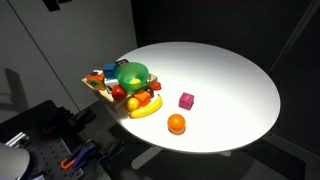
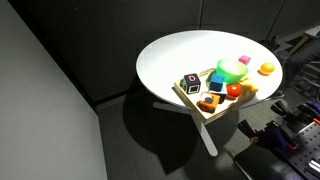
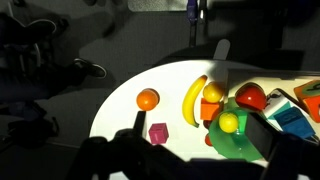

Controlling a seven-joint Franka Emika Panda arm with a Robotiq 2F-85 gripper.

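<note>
My gripper is open high above the white round table point(image 3: 112, 118), its two dark fingers spread wide with nothing between them. Below, a green bowl point(image 3: 232, 146) holds a yellow ball point(image 3: 228, 122). Bowl and several toys are on a wooden tray point(image 1: 97, 92): a red ball point(image 3: 251, 96), an orange block point(image 3: 211, 92) and a blue block point(image 3: 294, 122) among them. Beside the tray lies a banana point(image 3: 193, 100). Farther off, an orange point(image 3: 148, 99) and a magenta cube point(image 3: 158, 133) rest on bare tabletop. Part of the bowl is hidden by a finger.
The far and right parts of the tabletop point(image 1: 225, 75) are clear. Near the table's edge in the first exterior view are the robot base point(image 1: 14, 162) and dark equipment with cables point(image 1: 85, 155). A dark floor surrounds the table.
</note>
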